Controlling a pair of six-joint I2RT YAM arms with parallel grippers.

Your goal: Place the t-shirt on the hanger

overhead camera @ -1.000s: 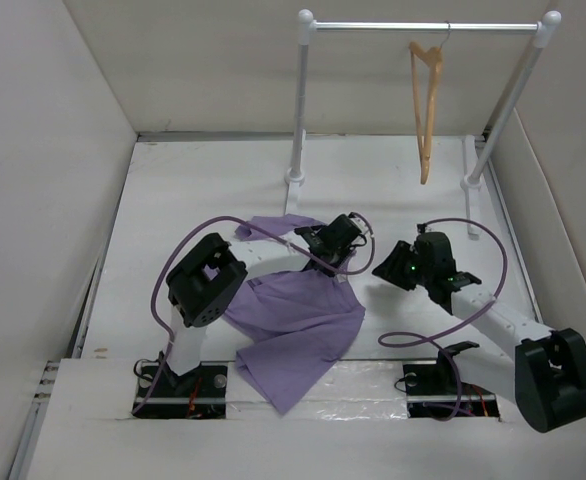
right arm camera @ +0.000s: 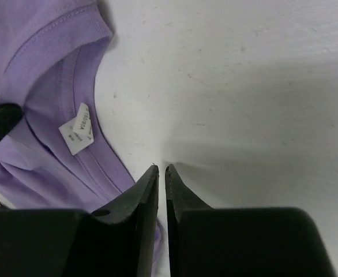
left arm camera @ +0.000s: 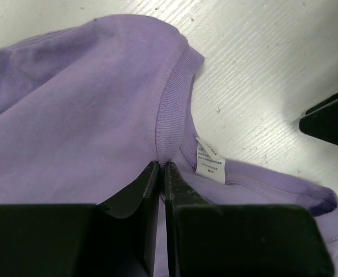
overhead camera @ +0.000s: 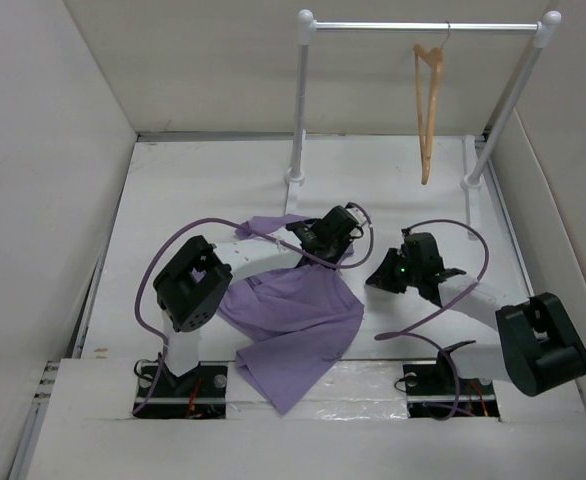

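The purple t shirt (overhead camera: 298, 345) lies folded and rumpled on the floor, partly hidden by my left arm. In the left wrist view my left gripper is shut at the ribbed collar (left arm camera: 172, 115), cloth at its fingertips, beside a white label (left arm camera: 209, 164). My right gripper is shut and low over bare floor just right of the shirt's edge; I see nothing clearly between its tips. The wooden hanger (overhead camera: 428, 110) hangs by its hook from the rail, behind the right gripper in the top view.
The white rail (overhead camera: 373, 26) stands on posts at the back, with feet on the floor. Purple cables loop over both arms. Walls bound both sides; the floor at the back left is clear.
My right gripper has moved left toward the shirt and my left gripper, its arm swinging slightly. The left arm has shifted slightly; the shirt is nearly unchanged.
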